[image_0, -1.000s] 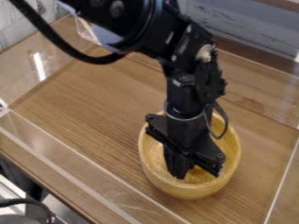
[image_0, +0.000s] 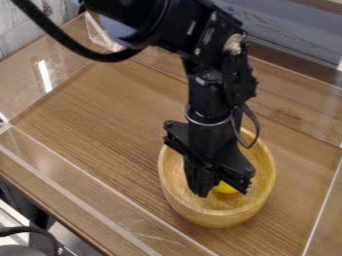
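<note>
A tan round bowl (image_0: 247, 206) rests on the wooden table toward the right of the camera view. My black gripper (image_0: 201, 185) reaches down into it, its fingers low in the bowl and looking shut. A yellow object (image_0: 227, 188) shows behind the fingers, mostly hidden; I cannot tell whether it touches them.
The wooden table (image_0: 100, 110) is clear to the left of the bowl. Its edges run along the lower left and the back, and a cable lies at the lower left corner.
My gripper has risen slightly and shifted a little left, showing more of the yellow object in the bowl.
</note>
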